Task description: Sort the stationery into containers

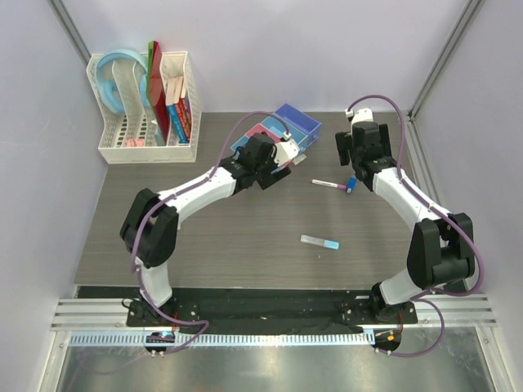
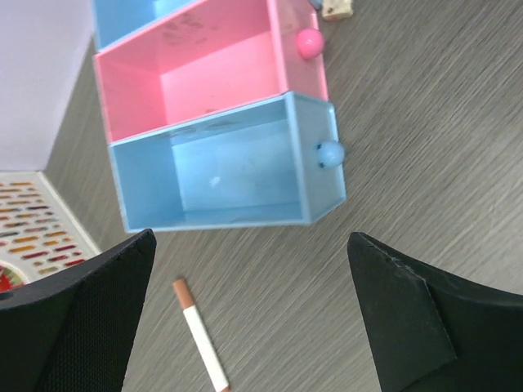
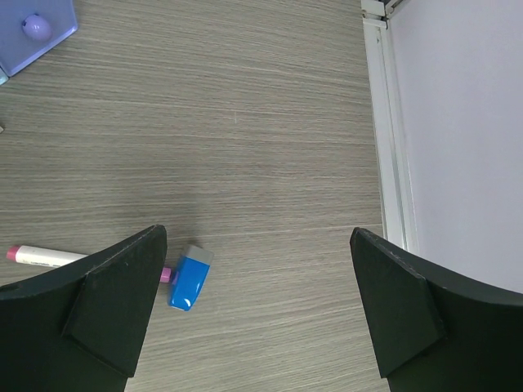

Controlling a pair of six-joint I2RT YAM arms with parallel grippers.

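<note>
Joined bins stand at the back centre: a violet-blue bin (image 1: 301, 121), a light blue bin, a pink bin (image 2: 216, 82) and another light blue bin (image 2: 233, 167); the last two look empty inside. Open and holding nothing, my left gripper hovers near the light blue bin's front. A white marker with brown ends (image 2: 204, 347) lies below that bin in the left wrist view. My right gripper is open over bare table at the right. Near its left finger lie a white-and-pink marker (image 1: 325, 184) and a small blue item (image 3: 189, 282), close together.
A light blue and clear item (image 1: 319, 242) lies at front centre. A small beige block (image 2: 337, 8) sits beside the bins. The white rack (image 1: 189, 94) at back left holds books and blue headphones. The front left table is clear.
</note>
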